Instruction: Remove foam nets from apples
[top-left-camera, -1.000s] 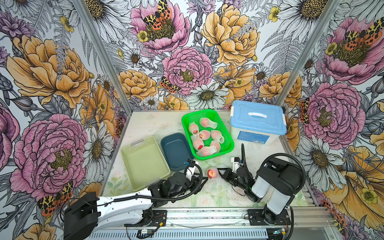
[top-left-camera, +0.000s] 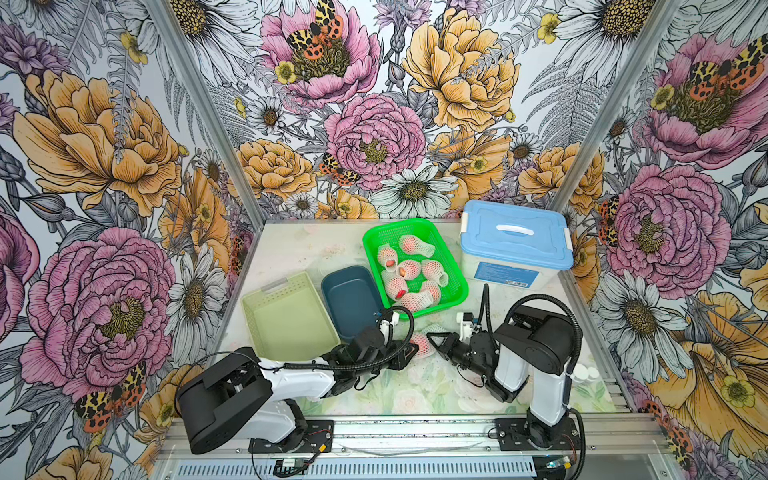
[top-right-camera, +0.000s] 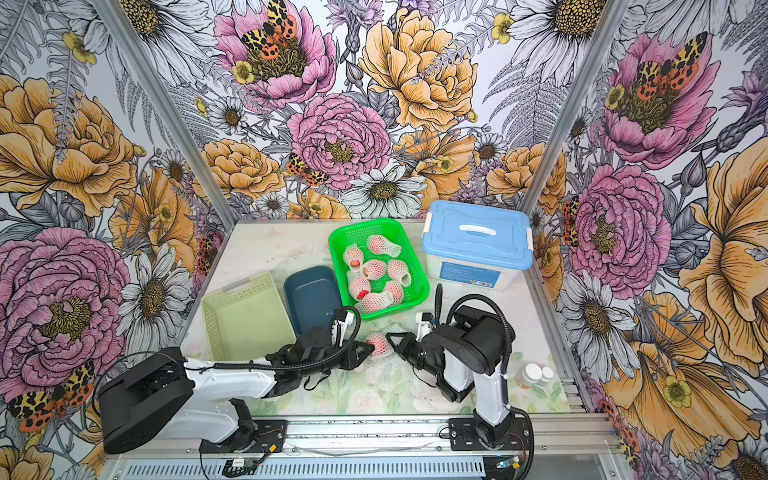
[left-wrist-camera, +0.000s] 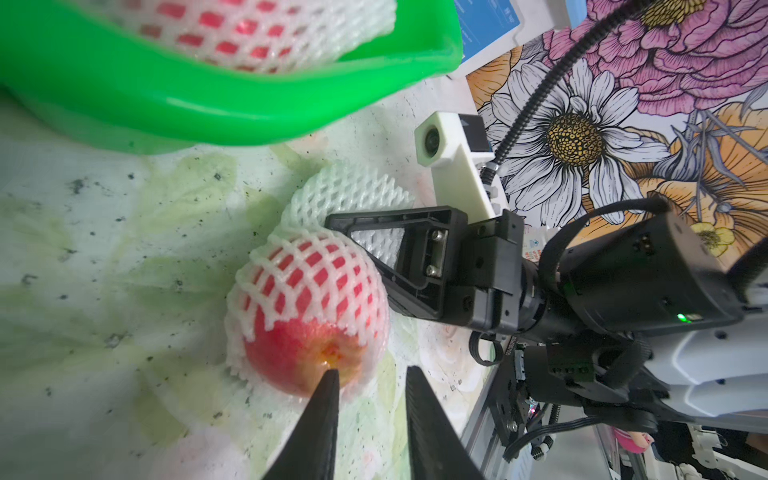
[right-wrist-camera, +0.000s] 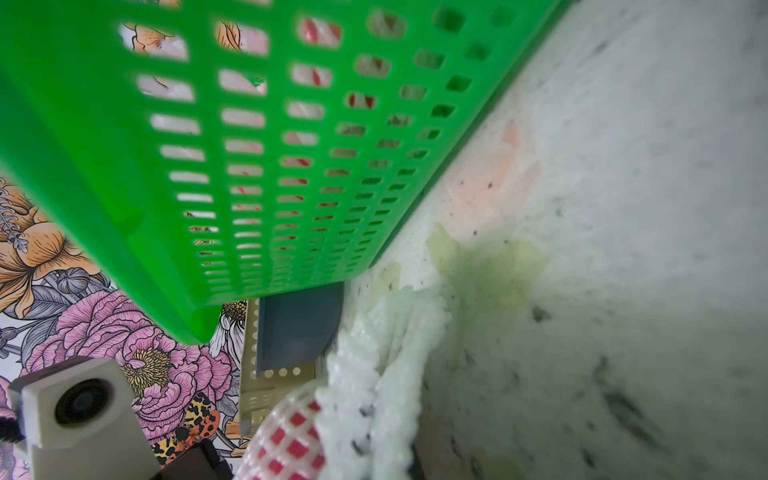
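Note:
A red apple (left-wrist-camera: 308, 352) in a white foam net lies on the table below the green basket (top-left-camera: 456, 284). The net's loose end (left-wrist-camera: 344, 192) has my right gripper at it, fingers shut on the mesh, as the left wrist view shows. My left gripper is just short of the apple, with a gap between its dark fingertips and nothing held. More netted apples (top-left-camera: 409, 269) sit in the green basket. In the right wrist view the white mesh (right-wrist-camera: 376, 368) fills the lower middle.
A pale green basket (top-left-camera: 284, 320) and a dark blue tray (top-left-camera: 348, 296) stand at the left. A blue-lidded box (top-left-camera: 516, 232) is at the back right. Small white round items (top-right-camera: 533, 372) lie at the right edge.
My left arm has moved up and forward toward the apple. My right arm has shifted slightly left, its gripper staying at the net.

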